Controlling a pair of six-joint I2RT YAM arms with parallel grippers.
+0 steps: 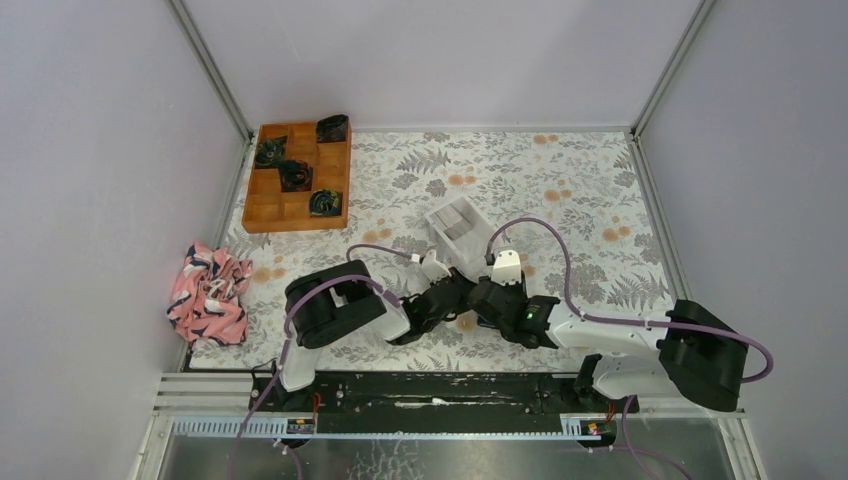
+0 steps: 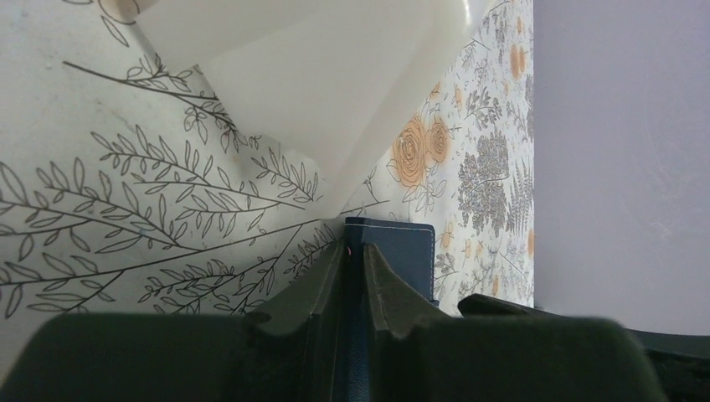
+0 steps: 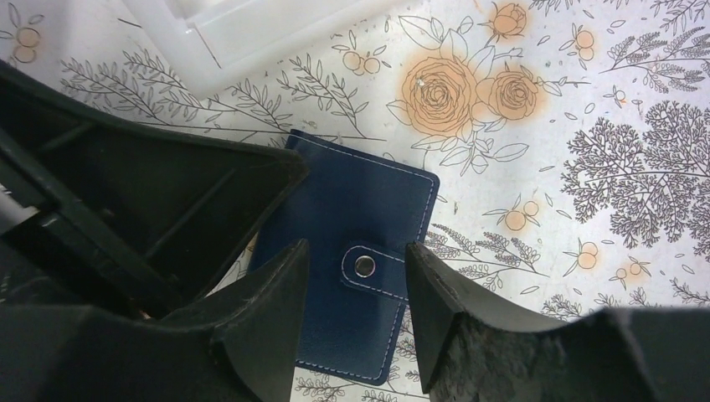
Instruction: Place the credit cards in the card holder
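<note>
A dark navy card holder (image 3: 335, 193) with a snap-fastened strap lies at the front middle. In the left wrist view my left gripper is shut on the card holder's left edge (image 2: 402, 247). My open right gripper hangs over the holder, its fingers either side of the strap's snap. The white translucent tray (image 1: 458, 225) sits just behind, with pale flat items inside that are too small to identify as cards. In the top view the holder is mostly hidden under both arms.
A wooden compartment tray (image 1: 262, 205) with dark bundles stands at the back left. A crumpled pink cloth (image 1: 210, 295) lies at the far left. The back middle and right of the table are clear.
</note>
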